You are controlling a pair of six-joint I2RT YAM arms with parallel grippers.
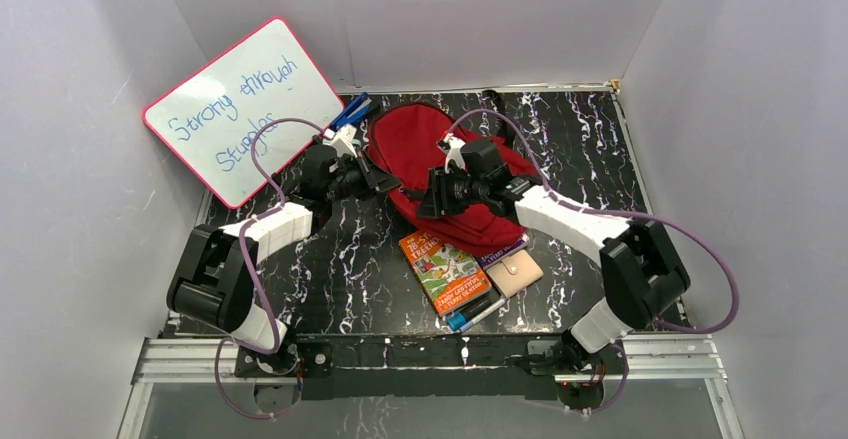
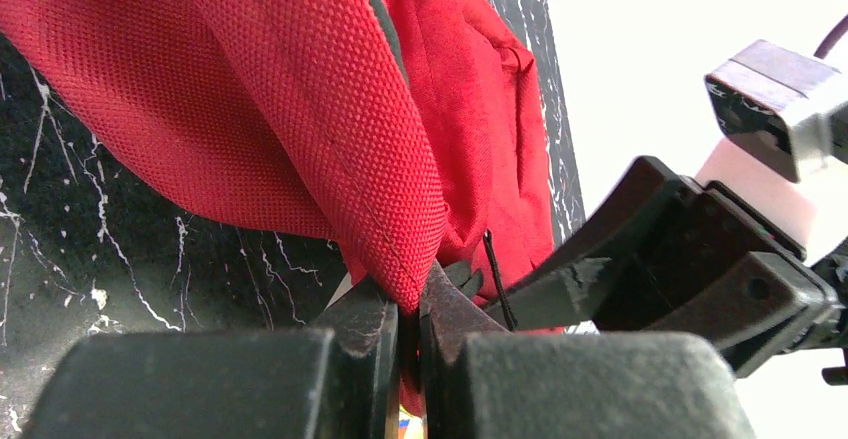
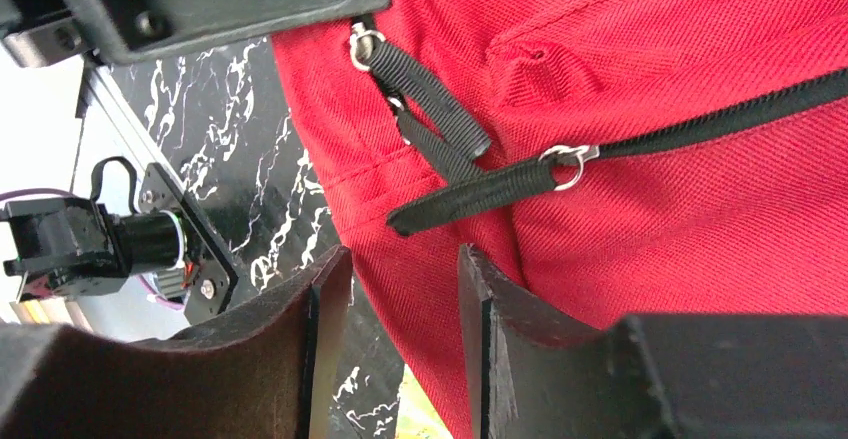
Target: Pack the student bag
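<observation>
The red bag [image 1: 478, 227] lies in the middle of the table, its left side drawn up. My left gripper [image 1: 392, 186] is shut on a fold of the bag's fabric [image 2: 350, 149] at that side. Dark zipper pulls [image 3: 490, 194] hang on the bag's face in the right wrist view, close to the tips of my left gripper. Over the bag's front, my right gripper [image 1: 428, 206] stands part open, its fingers [image 3: 333, 289] just short of the pulls and nothing visible between them. The bag's inside is hidden.
In front of the bag lie an orange book [image 1: 445, 275], a beige wallet [image 1: 515, 273] and several markers [image 1: 470, 317]. A whiteboard [image 1: 245, 109] leans at the left, with a blue stapler-like item [image 1: 352, 111] beside it. The table's right side is mostly clear.
</observation>
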